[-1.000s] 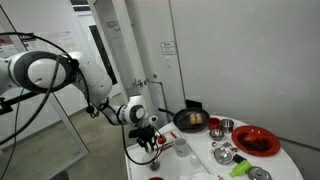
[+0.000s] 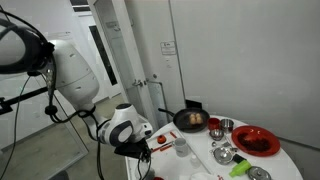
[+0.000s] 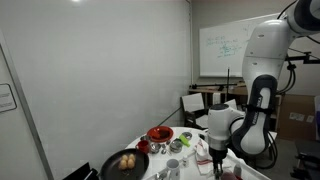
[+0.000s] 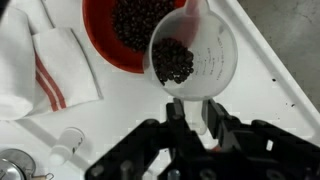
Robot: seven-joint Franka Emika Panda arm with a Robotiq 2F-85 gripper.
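Note:
A clear measuring cup [image 4: 222, 62] with dark beans [image 4: 173, 61] in it hangs in front of my gripper in the wrist view. My gripper is shut on the cup's handle. Just beyond, a red bowl [image 4: 97, 32] holds more of the dark beans; the cup overlaps its right side. Whether cup and bowl touch I cannot tell. Exterior view 1 has my gripper [image 2: 138, 153] low at the table's near left side, with the cup hardly distinguishable there.
A white towel [image 4: 72, 68] with a red stripe and a small white bottle [image 4: 66, 145] lie left of the bowl. Farther along the table are a dark pan [image 2: 191, 119], a red plate [image 2: 257, 141] and several metal pots. The table's edge [image 4: 276, 62] runs close by on the right.
My arm has come toward the table's near left side, away from the pan. The things farther along the table stay where they were.

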